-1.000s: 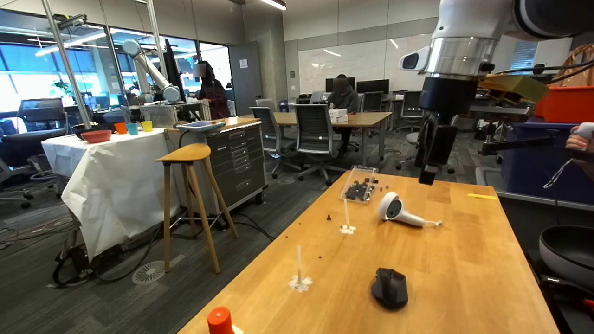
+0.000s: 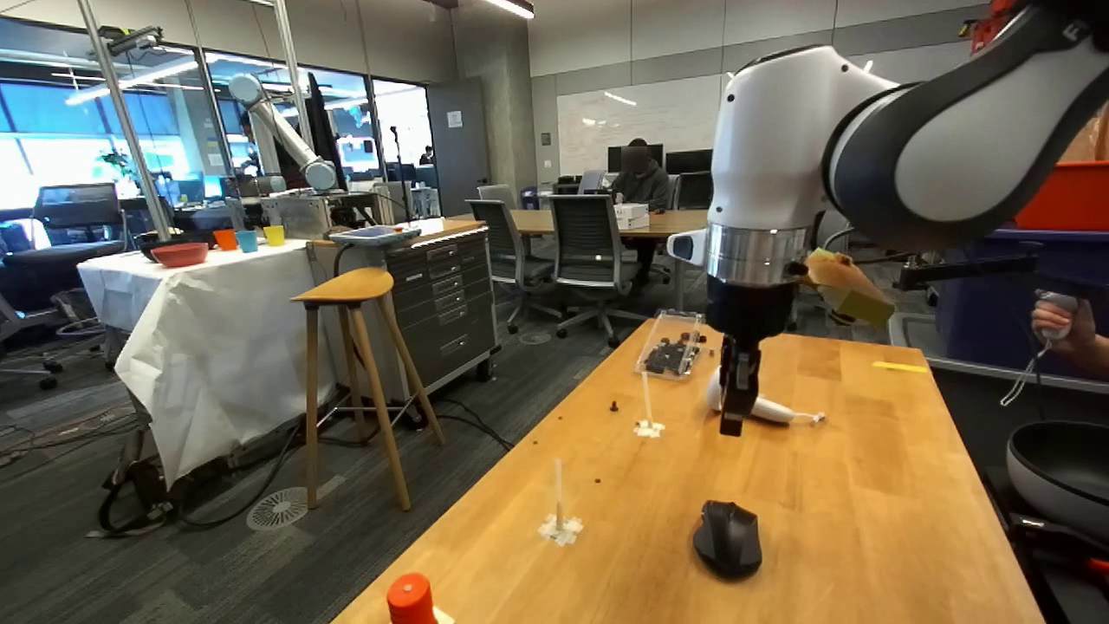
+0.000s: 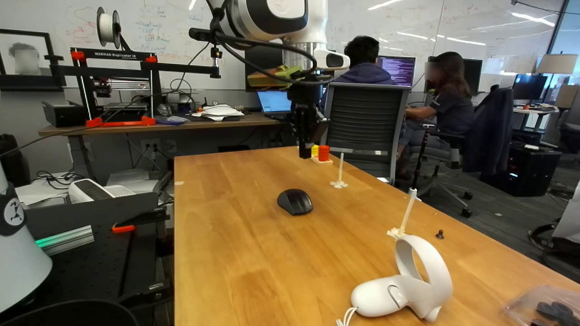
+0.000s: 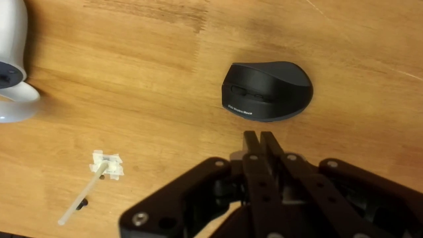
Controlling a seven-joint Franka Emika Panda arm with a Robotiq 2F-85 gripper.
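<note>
A black wireless mouse [image 4: 267, 91] lies on the wooden table [image 2: 842, 489], apart from other things. My gripper is in the air over the table; in the wrist view its fingertips appear just below the mouse. Both fingers [image 4: 250, 138] stand close together, a thin dark gap between them, and no object shows there. In exterior view 1 the gripper [image 2: 732, 421] hangs in front of a white hand controller [image 2: 769, 409], partly covering it. Exterior view 2 has the mouse [image 3: 295, 201] nearer the camera than the gripper [image 3: 305, 154].
Two thin pale upright sticks are taped to the table, one [image 3: 340, 168] farther off and one [image 3: 408, 212] nearer. A clear box of dark parts [image 2: 671, 348] sits at one end. Red and yellow pieces [image 3: 324, 154] stand at the other end. The table around the mouse is clear.
In exterior view 1 my arm and gripper have moved left and down, now overlapping the white controller. The mouse has stayed put. A person's hand at the right edge has lowered.
</note>
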